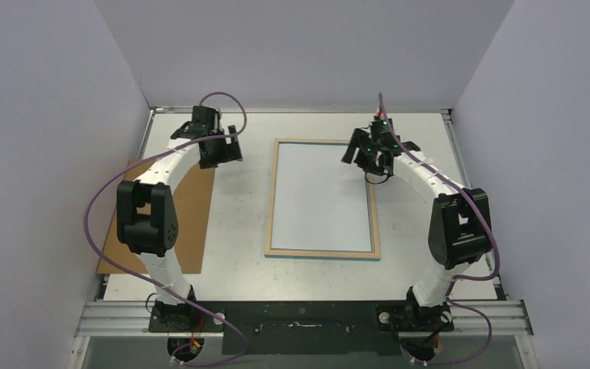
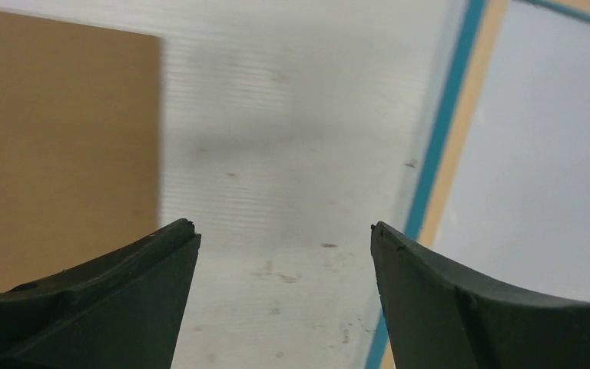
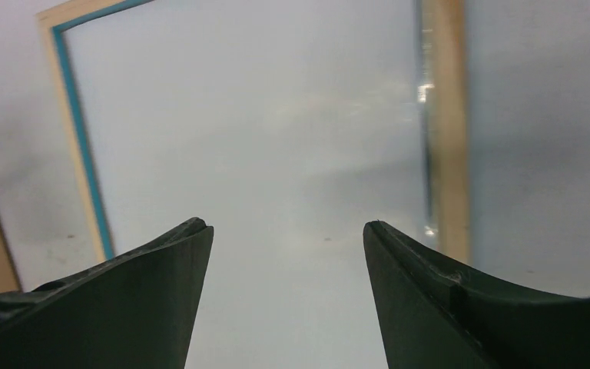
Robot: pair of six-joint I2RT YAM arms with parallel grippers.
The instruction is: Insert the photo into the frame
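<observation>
A wooden frame [image 1: 270, 200] with a teal edge lies flat on the table, enclosing a white sheet-like surface [image 1: 319, 204]; no printed photo can be made out. Left of it, in the gap beside the brown board [image 1: 196, 204], my left gripper hangs open, with bare table showing between its fingers. The right gripper hovers over the frame's upper right part, its fingers apart and only the white surface visible between them. In the right wrist view the right rail [image 3: 449, 138] runs past the right finger.
The brown board covers the table's left side, partly under the left arm. Bare white table [image 1: 234, 231] separates board and frame. Grey walls [image 1: 38, 154] rise at the sides and back.
</observation>
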